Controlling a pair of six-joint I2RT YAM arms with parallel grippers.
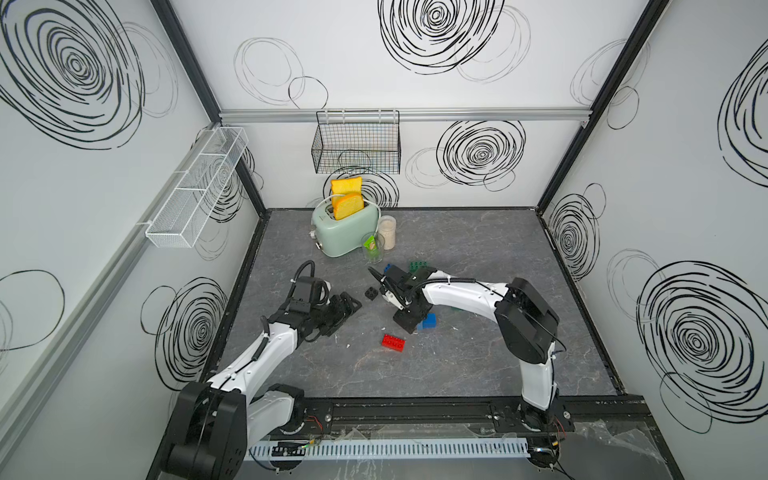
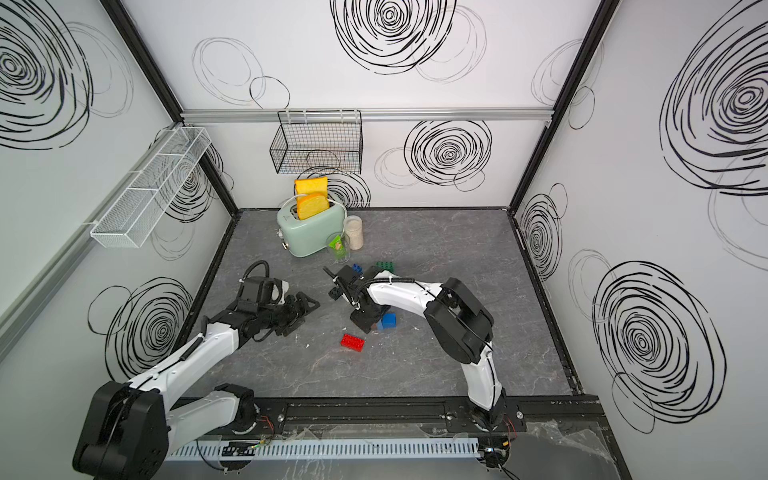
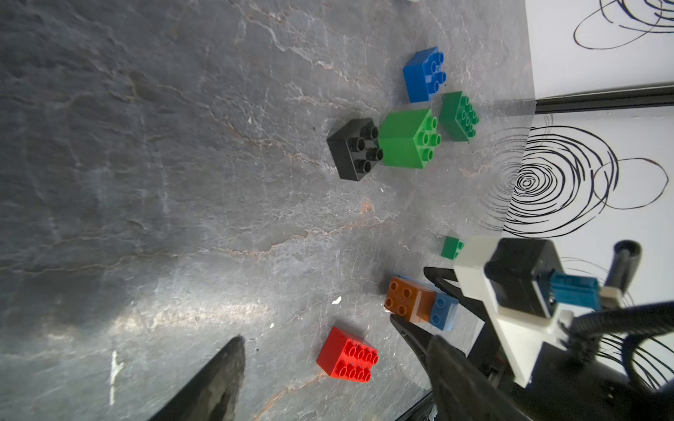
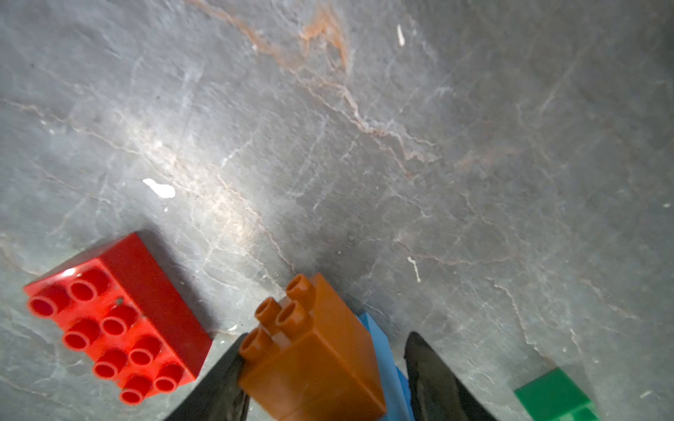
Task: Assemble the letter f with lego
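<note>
Between the parted fingers of my right gripper sits an orange brick [image 4: 330,351], joined or pressed against blue bricks [image 4: 382,351] behind it. The left finger is close against the orange brick; a gap shows on the other side. My left gripper stands open above the table with nothing between its fingers. Beyond it, a red brick [image 3: 347,356] lies alone, studs showing. Farther back are a black brick [image 3: 356,148], a light green brick [image 3: 408,139], a blue brick [image 3: 424,75] and a dark green brick [image 3: 458,116].
A small green brick [image 4: 554,396] lies right of my right gripper. The toaster [image 1: 345,228] with yellow slices, a glass [image 1: 373,247] and a pale jar [image 1: 387,232] stand at the back. The table's right side is clear.
</note>
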